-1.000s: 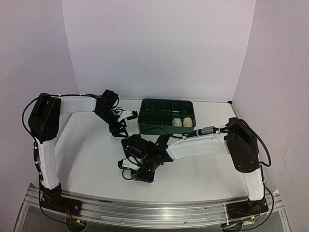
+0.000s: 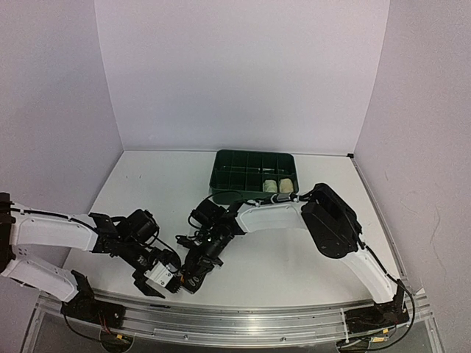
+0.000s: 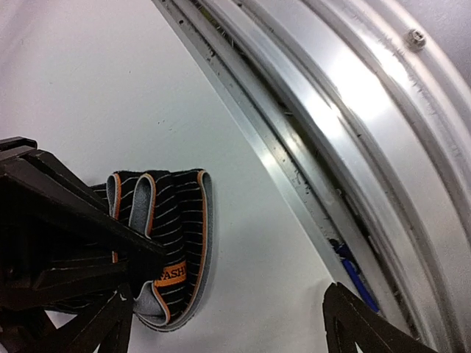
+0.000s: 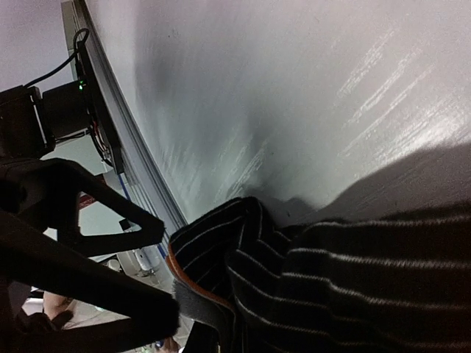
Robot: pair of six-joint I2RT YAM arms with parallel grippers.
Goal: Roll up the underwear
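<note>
The black underwear with thin white stripes, grey-and-orange edging and an orange label lies bunched near the table's front edge. In the right wrist view its striped fabric fills the lower right. My right gripper is over it, its black fingers pressed close against the cloth in the left wrist view; whether they grip it is hidden. My left gripper is low beside it on the left, its fingers apart at the bottom of the left wrist view, with bare table and part of the underwear between them.
A green divided box with two pale rolled items in its right compartments stands at the back centre. The metal rail runs along the front edge. The table is clear at back left and right.
My left arm has swung from the back of the table down to the front, beside the underwear. My right gripper has shifted slightly toward the front left.
</note>
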